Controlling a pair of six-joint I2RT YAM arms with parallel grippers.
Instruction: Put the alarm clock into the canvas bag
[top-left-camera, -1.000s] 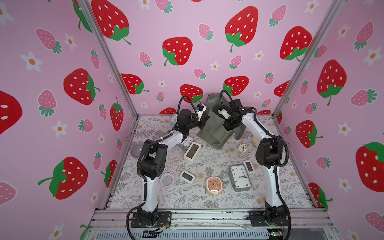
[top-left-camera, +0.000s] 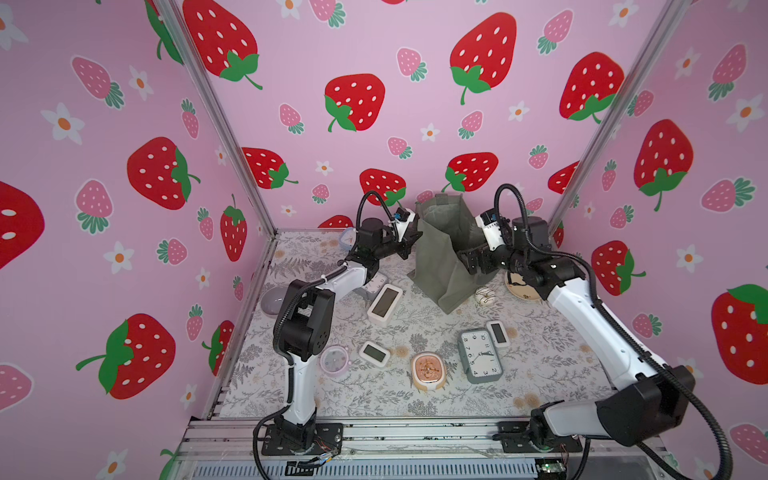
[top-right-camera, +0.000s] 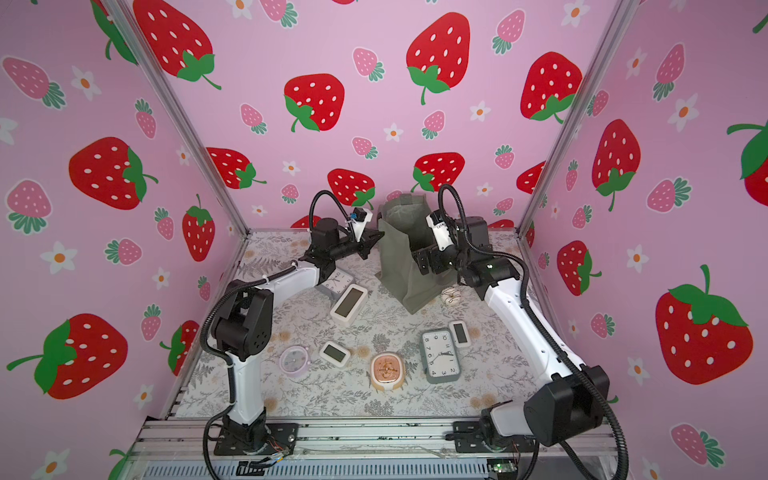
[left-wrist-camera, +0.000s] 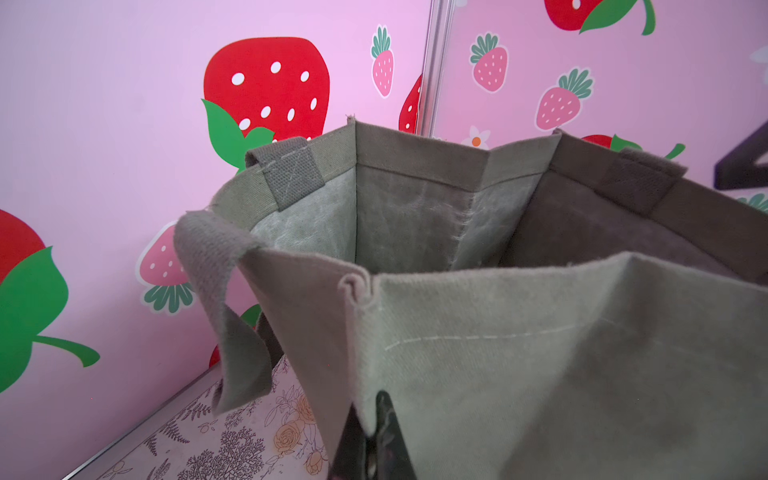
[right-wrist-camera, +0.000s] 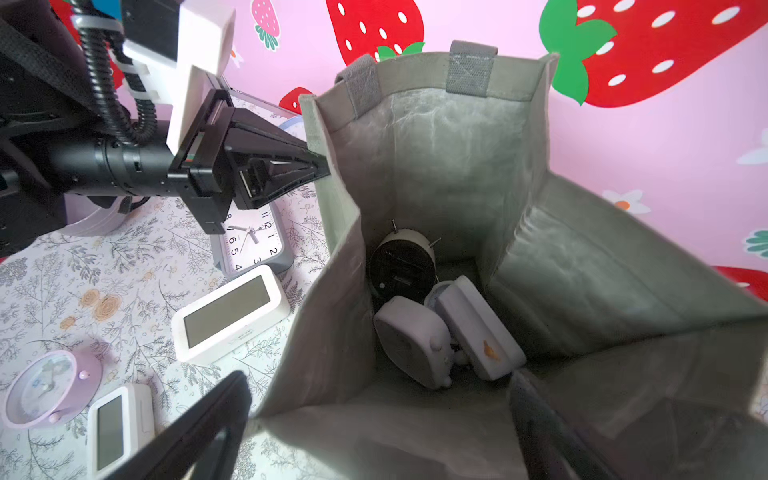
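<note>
A grey canvas bag (top-left-camera: 444, 280) stands open at the back centre. In the right wrist view it holds several clocks, among them a black-backed one (right-wrist-camera: 401, 264) and white ones (right-wrist-camera: 412, 340). My left gripper is shut on the bag's rim at its left side, the creased edge between its tips in the left wrist view. My right gripper is open over the bag's front, nothing between its fingers.
Clocks lie about the table: a grey square one (top-left-camera: 480, 353), an orange one (top-left-camera: 428, 368), a pink round one (top-left-camera: 334, 360) and white digital ones (top-left-camera: 385, 304). A beige round item (top-left-camera: 524, 292) lies right of the bag. Patches of the front table are clear.
My right arm has drawn back toward the front right, its gripper now over the bag's front. The bag has shifted slightly right and toward the front and stands wider open.
</note>
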